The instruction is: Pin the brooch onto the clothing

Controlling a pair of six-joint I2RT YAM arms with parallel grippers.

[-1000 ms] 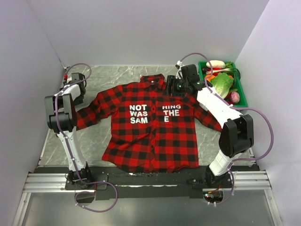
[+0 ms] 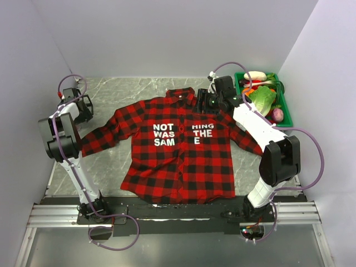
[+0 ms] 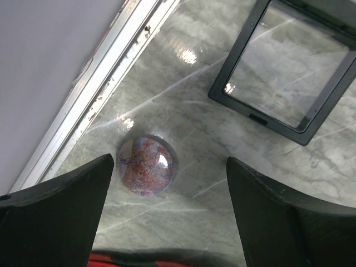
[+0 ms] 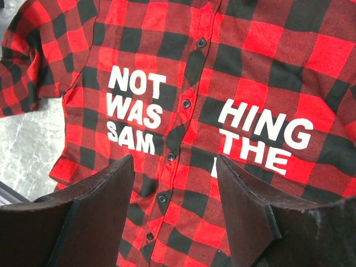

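Note:
A round mottled pink-purple brooch [image 3: 146, 167] lies on the marble counter in the left wrist view, between the open fingers of my left gripper, with nothing held; a small clear-windowed black case [image 3: 267, 119] lies beside it. The red-and-black plaid shirt [image 2: 181, 172] is spread over the counter, white lettering [image 4: 135, 111] on both front panels. My right gripper is over the shirt's upper right, fingers apart with nothing between them.
A green crate [image 2: 283, 105] of vegetables sits at the back right. Walls border the counter, with a metal edge strip [image 3: 89, 94] near the brooch. Bare marble [image 2: 122, 89] shows at the back left.
Over the last second my left arm has moved left toward the far-left edge. The right arm shows no visible movement.

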